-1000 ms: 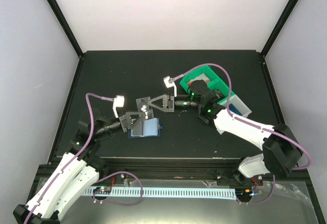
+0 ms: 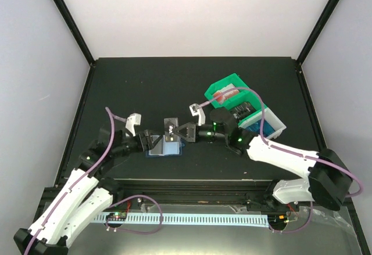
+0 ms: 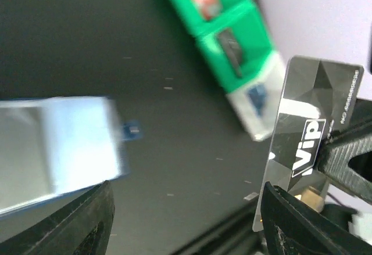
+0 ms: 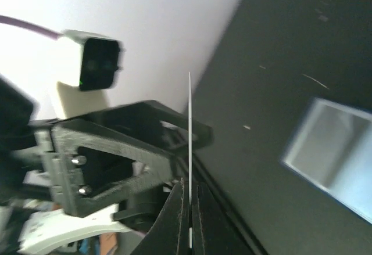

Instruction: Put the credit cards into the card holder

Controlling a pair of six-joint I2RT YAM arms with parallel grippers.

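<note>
A dark "Vip" card (image 3: pixel 302 133) is upright in the air, with my right gripper shut on it. In the right wrist view the card (image 4: pixel 189 110) shows edge-on, a thin line rising from between the fingertips. My left gripper is open, its fingers spread wide. The card lies toward its right finger in the left wrist view; whether they touch I cannot tell. Below lies the card holder (image 2: pixel 164 147), spread flat on the black table, with grey and pale blue panels. From above, the card (image 2: pixel 171 128) hangs over the holder's far edge.
At the right stands a row of bins: a green bin (image 2: pixel 237 83) with red-and-white cards, another with dark cards, and a white bin (image 2: pixel 278 128) with blue contents. The table's left and far areas are bare.
My left gripper was shut on the card alongside the right one; its fingers have parted. The right gripper has moved nearer and keeps the card.
</note>
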